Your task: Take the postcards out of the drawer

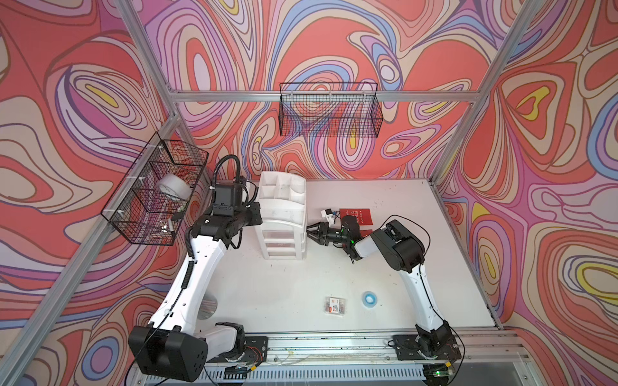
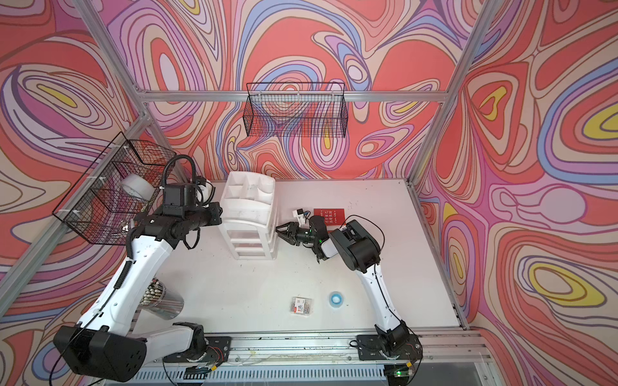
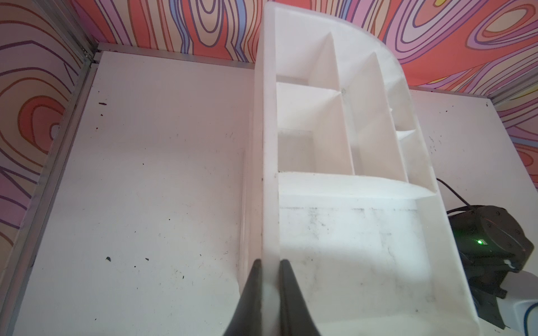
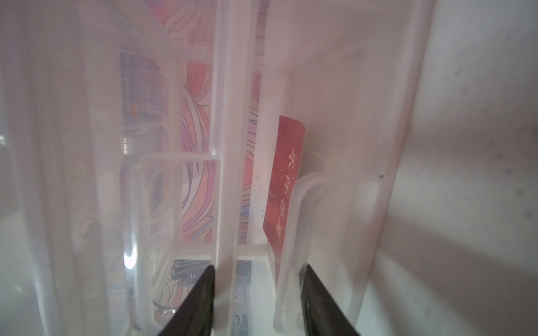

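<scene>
A white desk organizer (image 1: 281, 212) with drawers stands left of centre on the table. My left gripper is shut on the thin rim of its side wall. At the organizer's right side, my right gripper is partly open against the translucent drawer fronts (image 4: 227, 168); a drawer edge (image 4: 287, 280) shows between its fingers. Behind that edge, a red postcard (image 4: 287, 179) with white writing is visible within the organizer. A red card (image 1: 355, 216) also lies flat on the table behind the right arm. Whether the pads touch the drawer is blurred.
Near the front of the table are a small clear packet (image 1: 334, 305) and a blue tape roll (image 1: 369, 299). Wire baskets hang at the back (image 1: 331, 112) and left (image 1: 154, 189). The table's right side is free.
</scene>
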